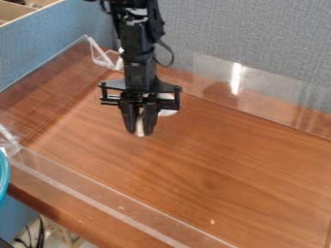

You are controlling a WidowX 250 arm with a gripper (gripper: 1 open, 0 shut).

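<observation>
The black gripper [139, 121] hangs over the wooden surface [207, 184], left of centre, its fingers pointing down and shut on a small whitish object [141, 131] that is mostly hidden between them. Another white item [168, 103] shows partly behind the gripper's right side; what it is cannot be made out.
Clear plastic walls [269, 106] edge the surface. A blue-sided box [45, 53] stands at the back left, and a cyan rim [4, 176] shows at the left edge. The middle and right of the wooden surface are clear.
</observation>
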